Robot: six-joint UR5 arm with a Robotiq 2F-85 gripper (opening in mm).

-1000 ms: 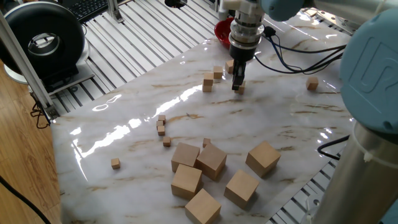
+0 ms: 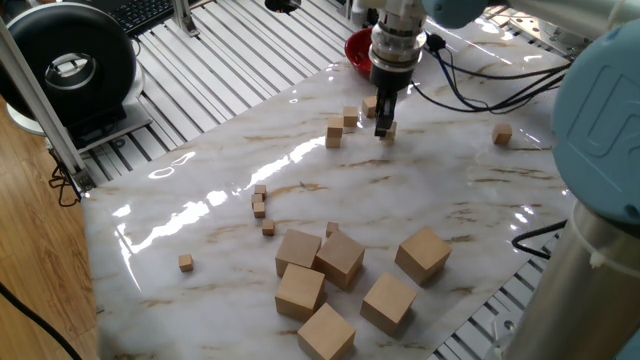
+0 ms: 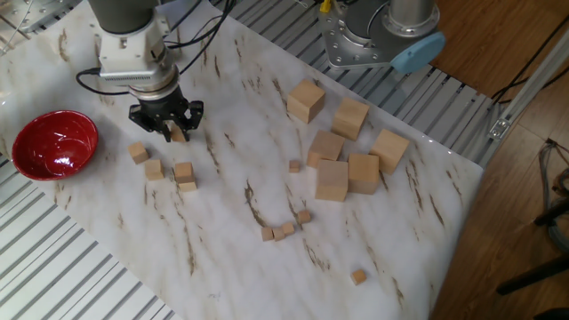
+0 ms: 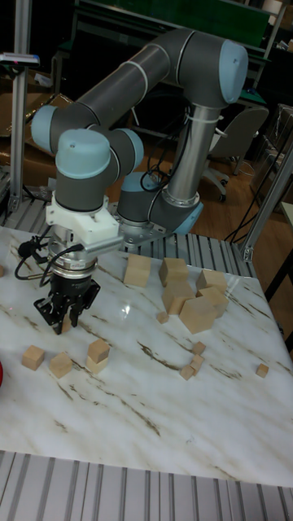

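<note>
My gripper (image 3: 178,135) points down over the marble-patterned table and is shut on a small wooden block (image 3: 179,135). In the first exterior view one dark finger (image 2: 383,126) partly covers that block (image 2: 391,131). The third view shows the block (image 4: 67,323) low between the fingertips. How far it stands off the table is hard to tell. Close by are a two-block stack (image 3: 184,175) and two single blocks, one (image 3: 154,170) beside the stack and another (image 3: 138,152) nearer the red bowl (image 3: 55,145).
Large wooden cubes (image 3: 332,180) stand in a group on the table's other side. Several tiny cubes (image 3: 278,233) lie toward the middle, and one (image 3: 358,276) sits apart. A lone block (image 2: 502,134) rests near the arm's side. Cables (image 2: 490,103) hang beside the wrist.
In the first exterior view my gripper has shifted slightly up the picture, and the small block at its fingertips has shifted with it. The other blocks have not moved.
</note>
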